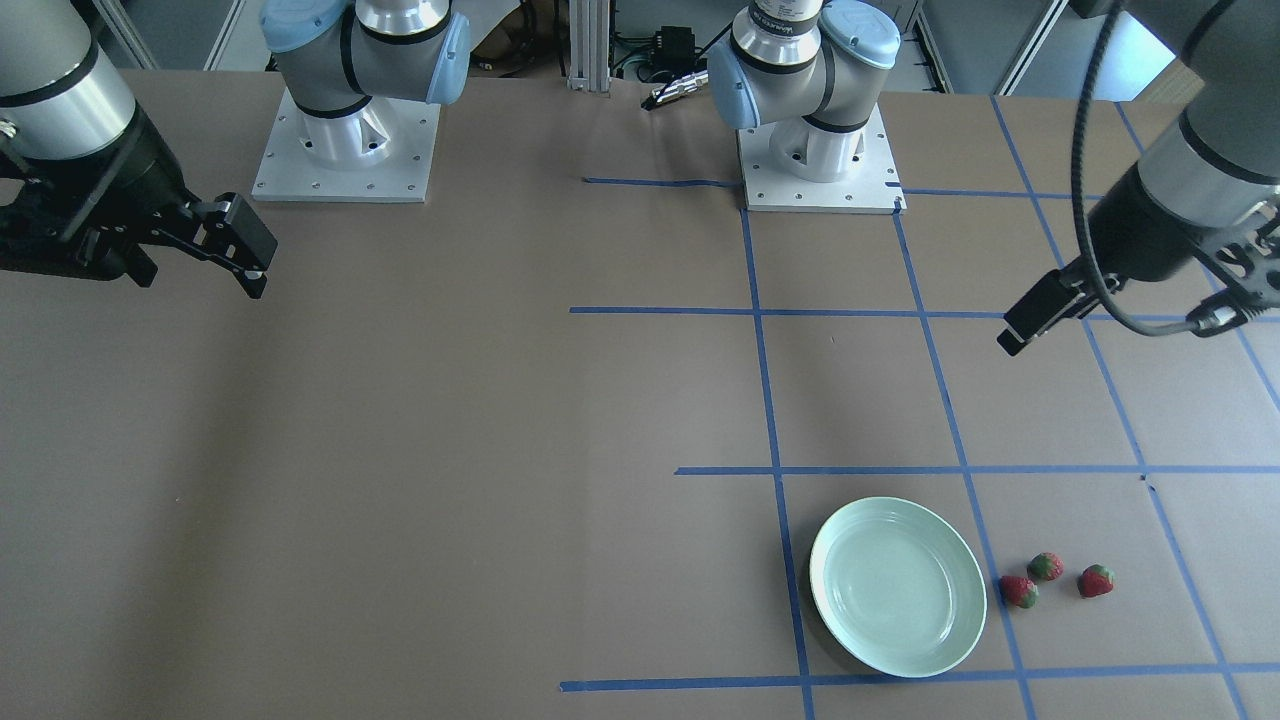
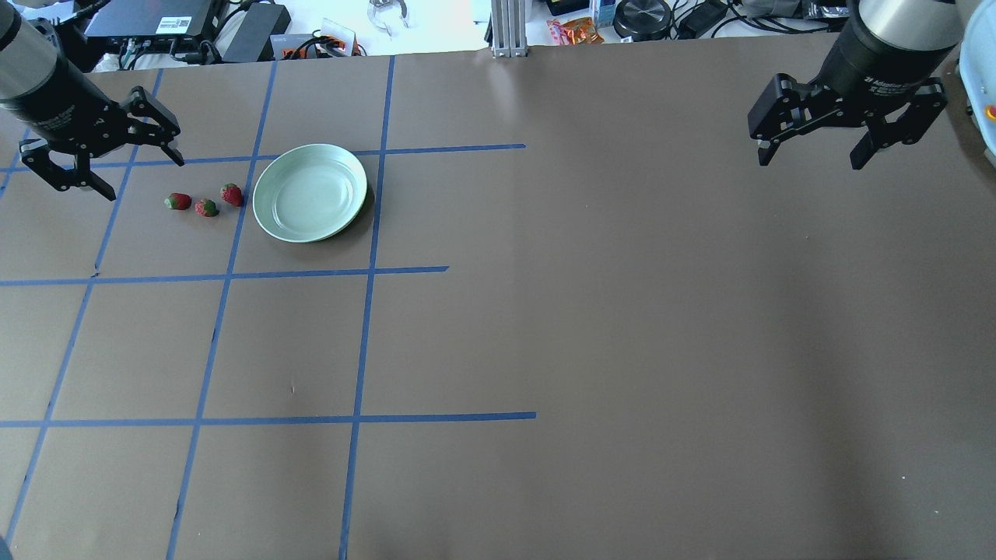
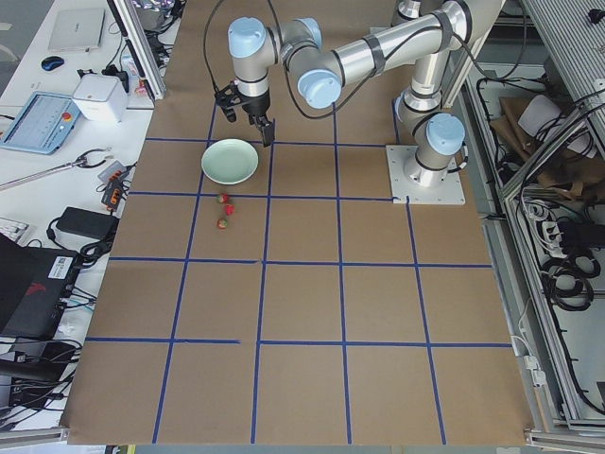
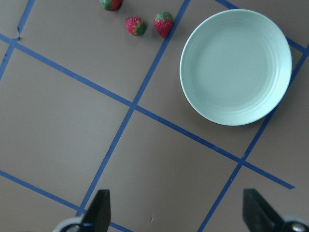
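A pale green plate [image 1: 897, 586] lies on the taped grid floor, with three strawberries [image 1: 1045, 566] loose beside it, outside its rim. My gripper [image 1: 1034, 322] hangs raised above the floor; in the top view the gripper [image 2: 142, 177] is near the strawberries [image 2: 206, 207], open with nothing between its fingers. The left wrist view looks down on the plate [image 4: 236, 67] and the strawberries at the top, the finger tips at the bottom corners, wide apart.
A second arm's gripper [image 2: 848, 140] hangs at the other side, over bare floor. Electronics and cables line the far edge in the top view. The middle of the surface is clear.
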